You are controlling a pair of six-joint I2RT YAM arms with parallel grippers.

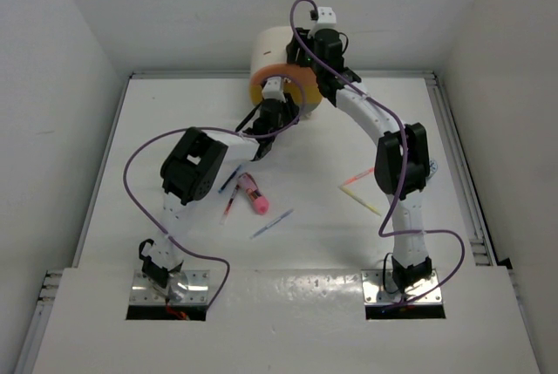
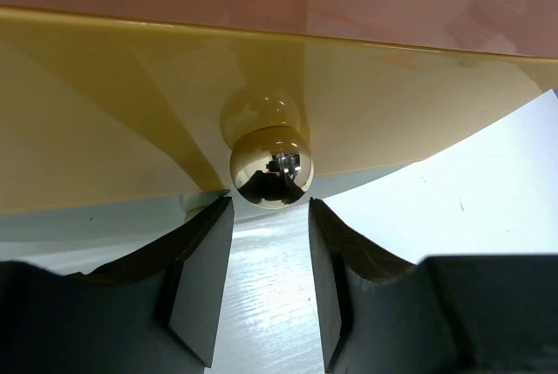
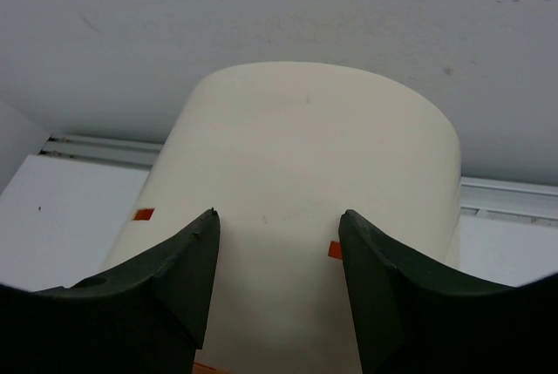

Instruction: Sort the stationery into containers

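Observation:
A white box with orange and yellow front (image 1: 268, 43) stands at the back. In the left wrist view my left gripper stands open just below a gold round knob (image 2: 271, 173) on the yellow drawer front (image 2: 122, 112). My right gripper is open over the box's white rounded top (image 3: 296, 130), nothing visible between its fingertips. A pink pencil case (image 1: 253, 193), a blue pen (image 1: 271, 223), a yellow pencil (image 1: 359, 200) and a pink pencil (image 1: 357, 176) lie on the table.
More pens lie near the pink case. A blue item (image 1: 432, 168) sits at the right edge, partly behind my right arm. The table's left part and front middle are clear. Walls border the back and sides.

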